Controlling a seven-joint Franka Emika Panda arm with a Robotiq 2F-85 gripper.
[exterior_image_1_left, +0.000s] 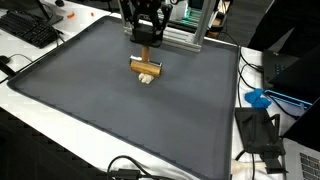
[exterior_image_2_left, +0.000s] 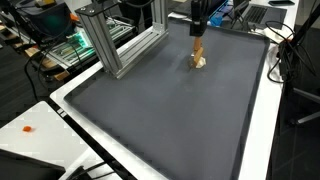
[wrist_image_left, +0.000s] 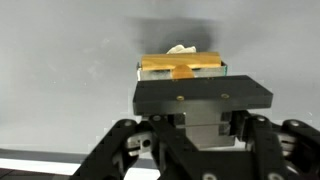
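Note:
A wooden bar (exterior_image_1_left: 145, 68) shows beneath my gripper (exterior_image_1_left: 146, 43) in exterior view 1, with an orange-brown upright piece above it. In exterior view 2 the orange-brown piece (exterior_image_2_left: 198, 50) reaches from the gripper toward the table. A small pale object (exterior_image_1_left: 145, 78) lies on the dark table just in front of the bar; its top peeks past the bar in the wrist view. There, a wide black block (wrist_image_left: 203, 95) covers the fingertips, so whether they grip the wooden bar cannot be told.
The dark table (exterior_image_1_left: 120, 115) is otherwise clear in front and to both sides. Behind the gripper stands a silver-grey frame (exterior_image_1_left: 185, 38). A black holder (exterior_image_1_left: 259, 132) and a blue item (exterior_image_1_left: 257, 98) sit at the right, and a keyboard (exterior_image_1_left: 28, 28) at the far left.

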